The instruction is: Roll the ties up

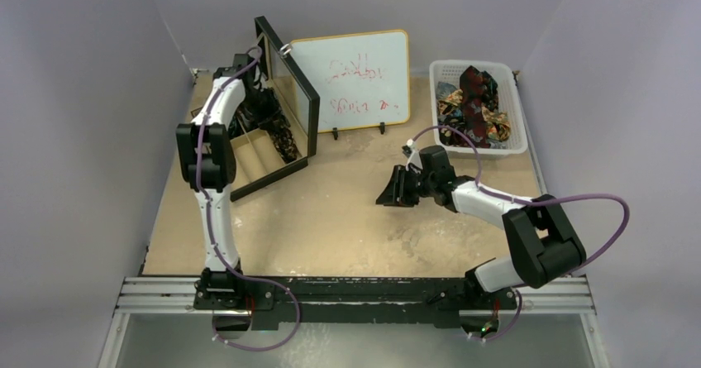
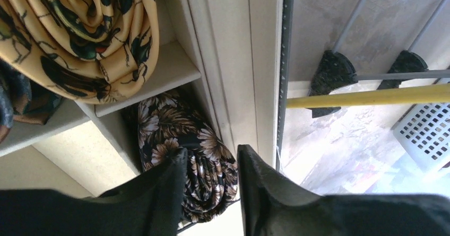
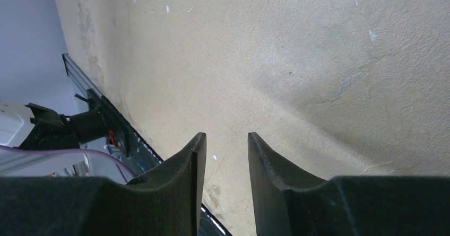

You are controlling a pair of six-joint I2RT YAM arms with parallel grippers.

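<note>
A dark floral tie [image 2: 175, 119], rolled up, sits in a compartment of the open box [image 1: 269, 179] at the left. Over it is my left gripper; its fingertips are apart, with part of the roll visible in the gap. Whether they touch the fabric I cannot tell. A tan patterned tie [image 2: 106, 61] lies rolled in another compartment. On the right side of the table, my right gripper is open above bare surface with nothing between its fingers. More ties [image 1: 475, 107] lie loose in the white basket [image 1: 518, 128].
The box's raised glass lid [image 1: 289, 74] stands close to the left gripper's right side. Behind the table's middle is a whiteboard [image 1: 351, 78] on small black feet. The table's centre [image 1: 331, 211] is clear, and the front compartments of the box look empty except the right one, which holds the dark floral tie.
</note>
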